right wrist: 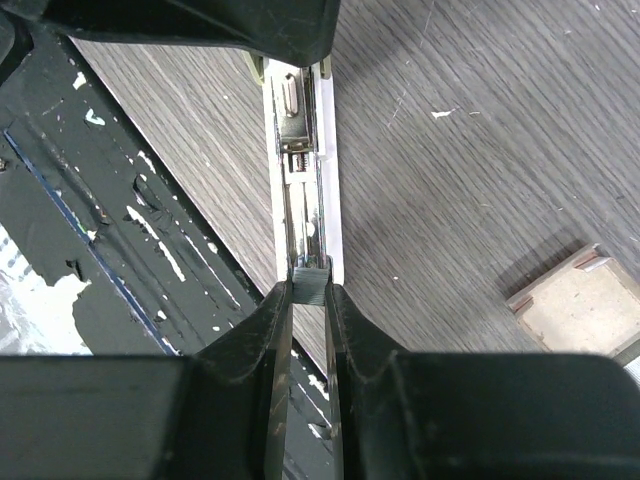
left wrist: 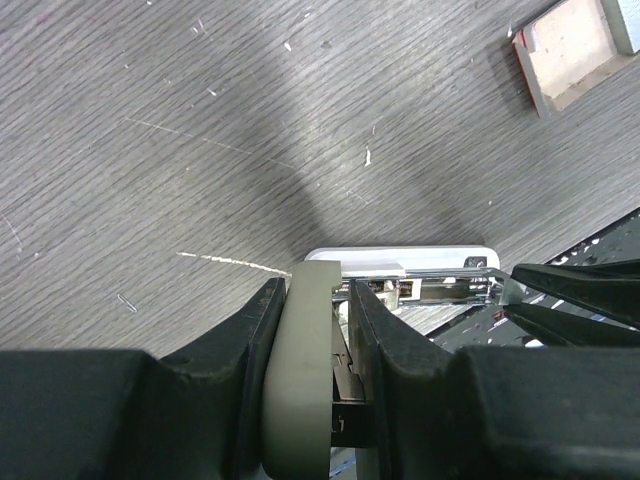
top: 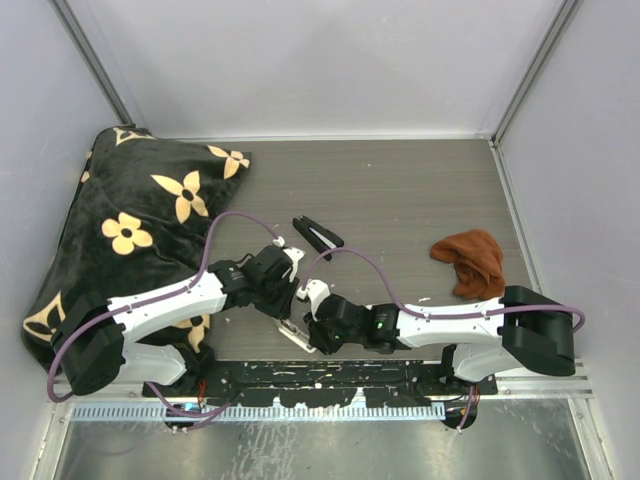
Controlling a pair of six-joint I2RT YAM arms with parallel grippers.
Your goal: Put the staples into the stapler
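The stapler lies opened, with its white base [top: 294, 334] near the table's front edge. Between my left gripper's fingers is the stapler's grey-green top arm [left wrist: 303, 340]; the left gripper is shut on it. A metal magazine channel [left wrist: 445, 289] lies exposed along the base. At the channel's outer end is a short grey staple strip [right wrist: 311, 286], with the fingertips of my right gripper close on either side. The strip appears in or just over the channel's end; whether the tips are pressing it cannot be told.
A small open cardboard box [right wrist: 585, 302] rests on the table beside the stapler. Farther back lies a black V-shaped object [top: 318, 235]. A brown cloth [top: 470, 262] sits at right, a flowered dark blanket [top: 150, 215] at left. The rear table is otherwise clear.
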